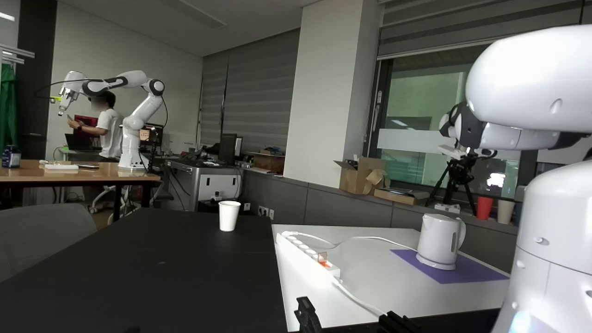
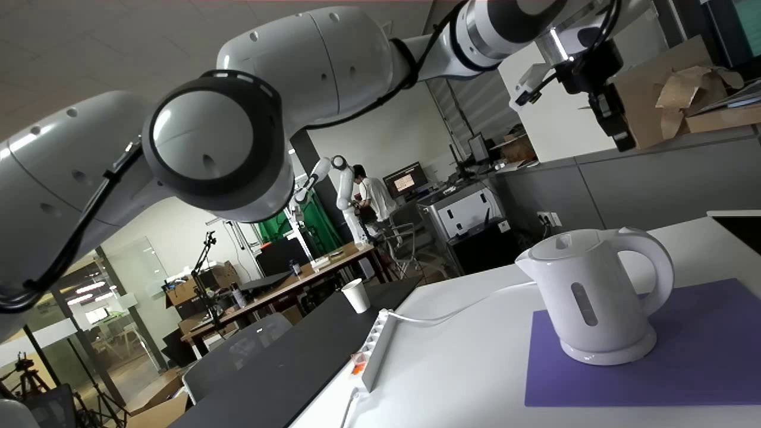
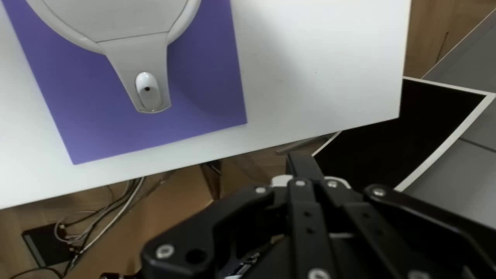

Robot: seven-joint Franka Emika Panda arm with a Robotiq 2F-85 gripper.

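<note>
A white electric kettle (image 2: 596,299) stands upright on a purple mat (image 2: 706,342) at the window side of the white table. From above, the wrist view shows part of its lid (image 3: 125,16) and its handle (image 3: 142,79) with an oval switch on it. My gripper (image 2: 625,142) hangs above and behind the kettle, apart from it. In the wrist view its fingers (image 3: 304,167) are together, with nothing showing between them, beyond the table's edge.
A power strip (image 1: 311,255) lies along the white table's edge, with a white cord running toward the kettle. A paper cup (image 1: 228,215) stands on the black table (image 1: 166,266). Cardboard boxes (image 1: 360,175) sit on the window ledge.
</note>
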